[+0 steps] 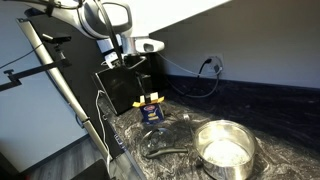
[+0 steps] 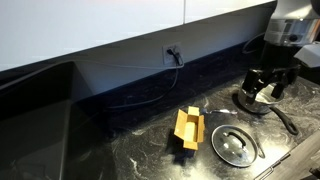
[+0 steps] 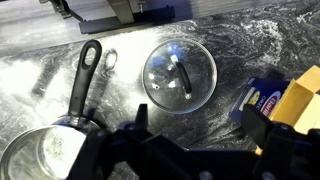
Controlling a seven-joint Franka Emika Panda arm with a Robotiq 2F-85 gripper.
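My gripper is open above the counter, its two dark fingers wide apart with nothing between them. In the wrist view a round glass lid with a black handle lies flat beyond the fingertips. A steel pot with a long black handle sits at the left. On the right stands a blue box whose cardboard flaps are spread. Exterior view 1 has the gripper raised above and in front of the box; the pot is nearer the camera. Box contents cannot be made out.
A shiny utensil lies on the dark marbled counter between box and pot. A wall outlet with a plugged cable is at the back. Free counter stretches left of the box in exterior view 2.
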